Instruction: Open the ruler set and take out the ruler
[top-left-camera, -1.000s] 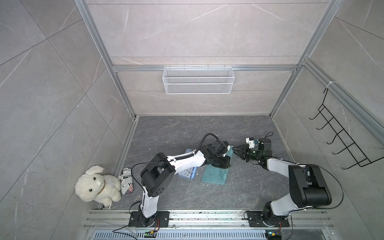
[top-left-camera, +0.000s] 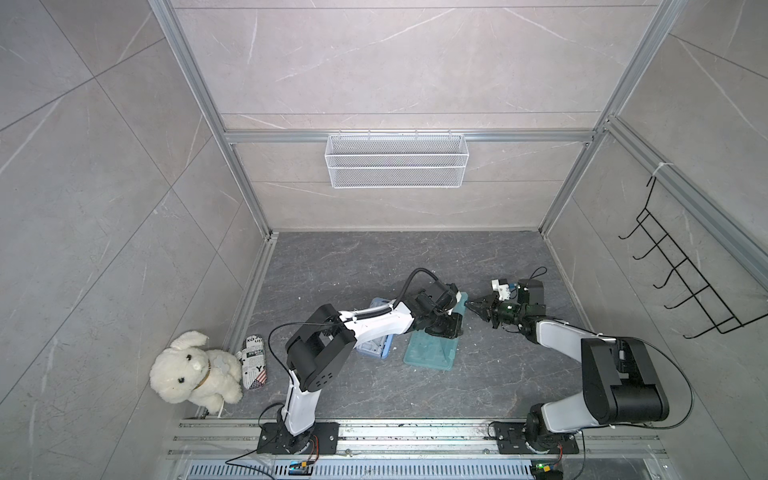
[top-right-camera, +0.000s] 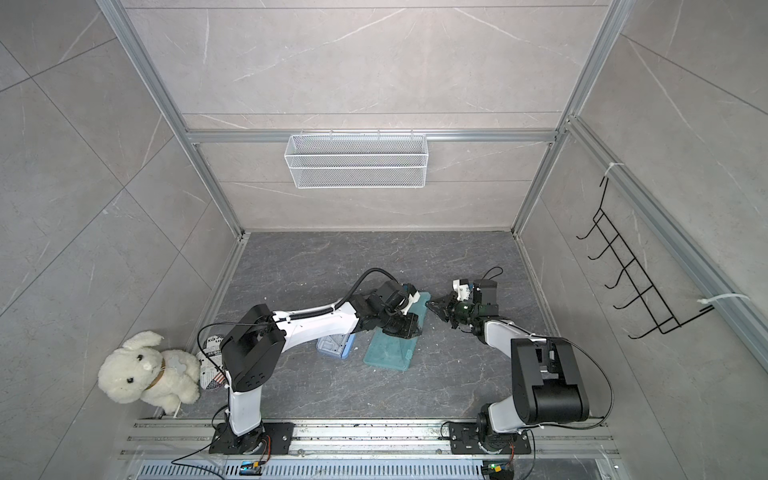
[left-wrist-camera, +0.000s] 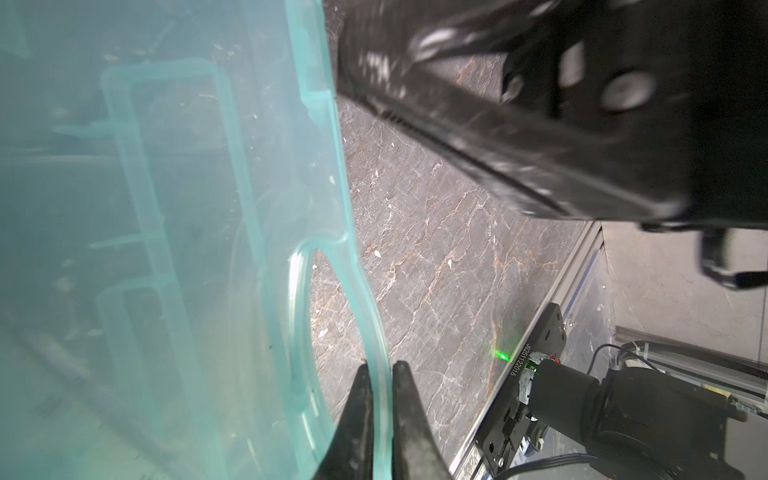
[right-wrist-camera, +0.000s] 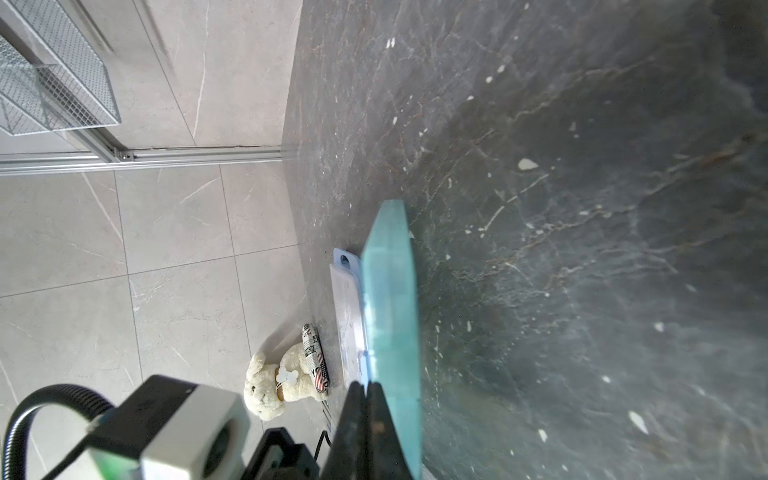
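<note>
A translucent teal case (top-left-camera: 432, 350) lies flat on the grey floor, partly covered by my left arm. In the left wrist view its curved handle rim (left-wrist-camera: 376, 320) passes between the fingers of my left gripper, which is shut on it. Shapes like slots show through the teal plastic. My right gripper is shut, with nothing visible between its fingers. From above, that right gripper (top-left-camera: 470, 305) points left at the case's far right corner; whether it touches is hard to tell. No separate ruler is clearly visible.
A pale blue case (top-left-camera: 374, 345) lies left of the teal one, partly under my left arm. A white plush toy (top-left-camera: 196, 372) and a printed pouch (top-left-camera: 253, 362) stand at the far left. Floor behind and in front of the cases is clear.
My right arm has shifted very slightly to the right and forward. Its fingers closed at the far right corner of the teal case but didn't catch hold of it. The left arm has moved barely, and the teal case lies practically where it was.
</note>
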